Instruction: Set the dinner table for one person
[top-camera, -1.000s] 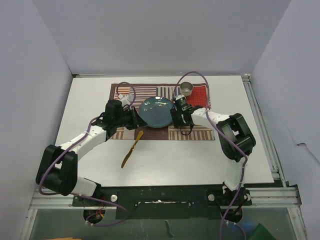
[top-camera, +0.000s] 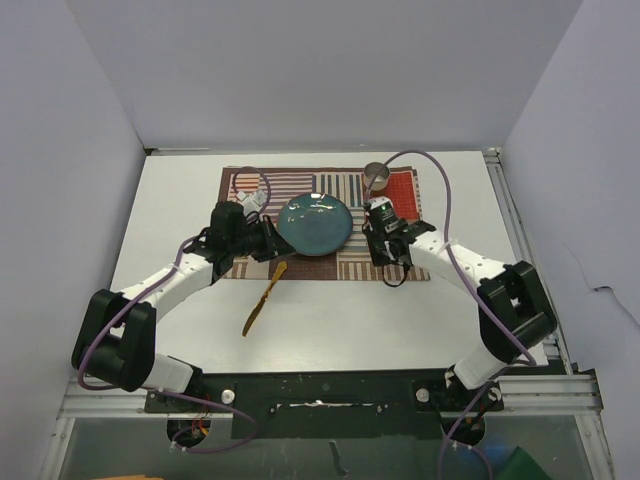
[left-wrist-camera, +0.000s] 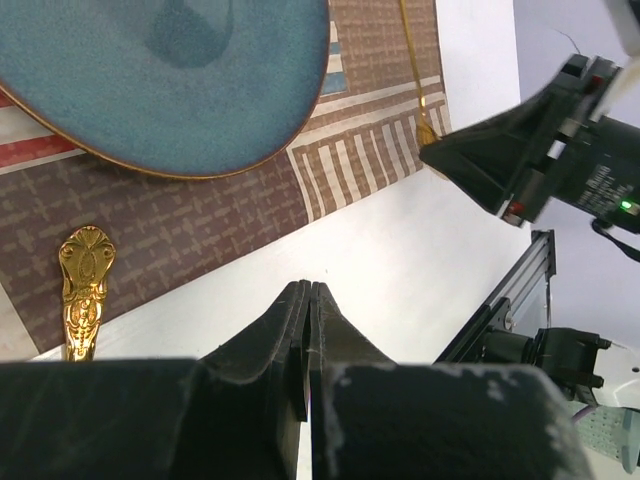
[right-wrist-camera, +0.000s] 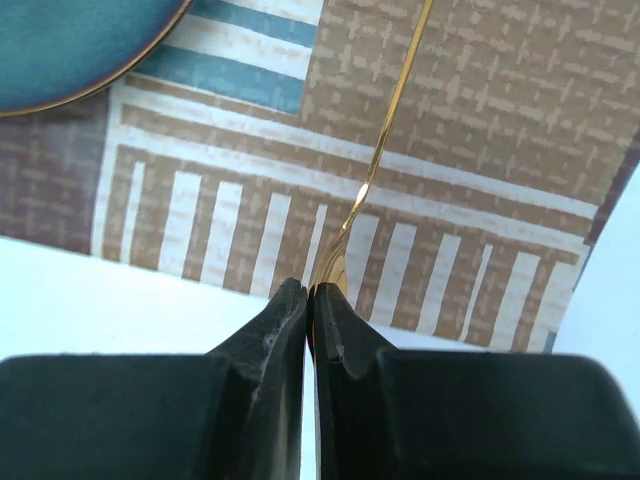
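Note:
On the striped placemat (top-camera: 300, 267) sits a blue plate (top-camera: 315, 224) with a gold rim. A gold utensil (right-wrist-camera: 378, 150), thin in the shaft, is pinched by its bowl end in my right gripper, right of the plate; its far end runs out of the right wrist view. My left gripper is shut at the mat's front edge, left of centre, with nothing visible between its fingers. A gold knife (top-camera: 262, 300) lies slanted below the plate, its ornate handle (left-wrist-camera: 85, 285) over the mat's edge.
A metallic-looking cup (top-camera: 376, 177) stands behind the right gripper, beside a red cloth (top-camera: 405, 194) on the mat's right part. The white table (top-camera: 340, 325) is bare in front, right of the knife.
My right gripper has moved to the right, away from the plate. The left arm, plate and knife have kept their places.

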